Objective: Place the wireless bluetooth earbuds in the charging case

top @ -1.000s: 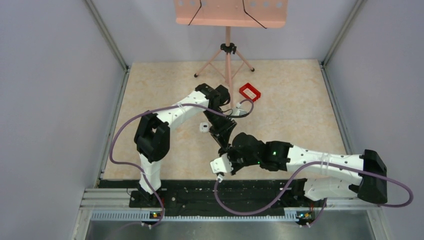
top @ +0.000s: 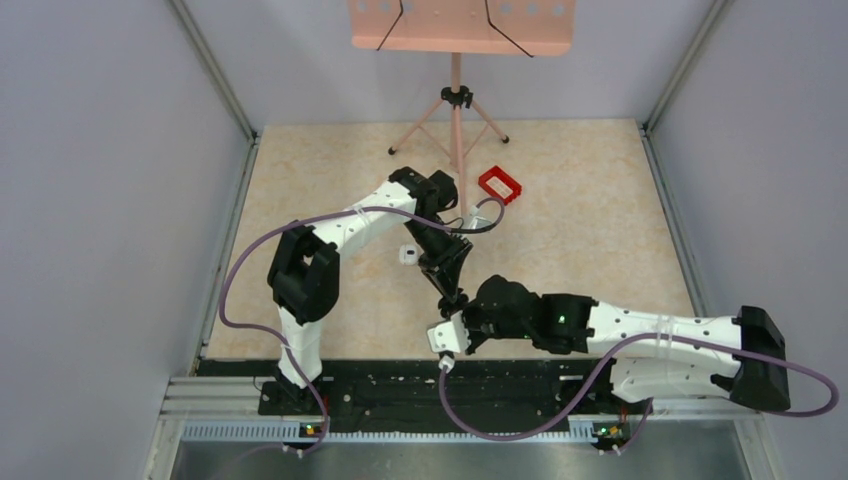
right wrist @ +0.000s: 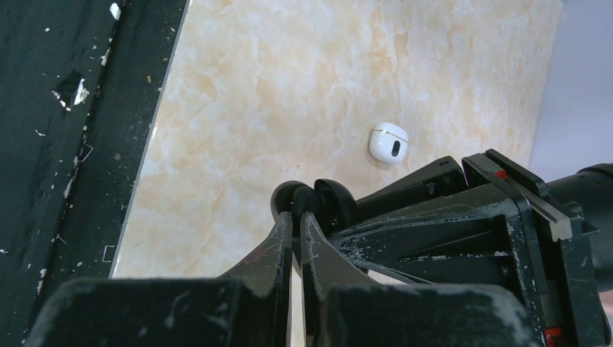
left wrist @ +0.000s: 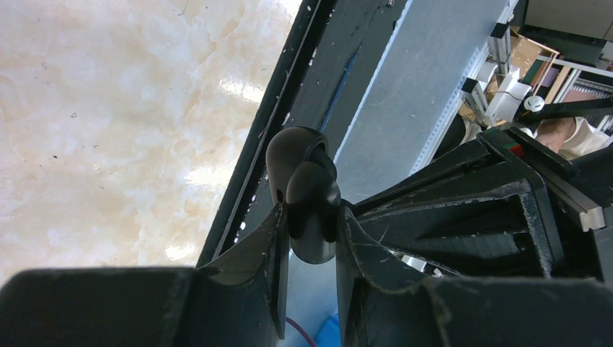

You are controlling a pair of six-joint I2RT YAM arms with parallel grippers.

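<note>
In the left wrist view my left gripper is shut on a glossy black rounded case (left wrist: 293,155), held up over the table's front edge. The same dark case (right wrist: 285,201) appears in the right wrist view with rounded lobes standing apart. My right gripper is shut, its tips right against the case; no separate thing shows clearly between them. A black earbud cannot be told apart from the dark case and fingers. From the top, both grippers meet at the front middle, and the arms largely hide the case.
A small white case (right wrist: 389,142) lies on the table, left of centre in the top view. Farther back are a red tray (top: 499,185) and a pink stand (top: 457,135). The table's right side (top: 590,230) is clear; purple cables trail along both arms.
My right arm has shifted slightly rightward and toward the front edge. The left arm shows practically no movement.
</note>
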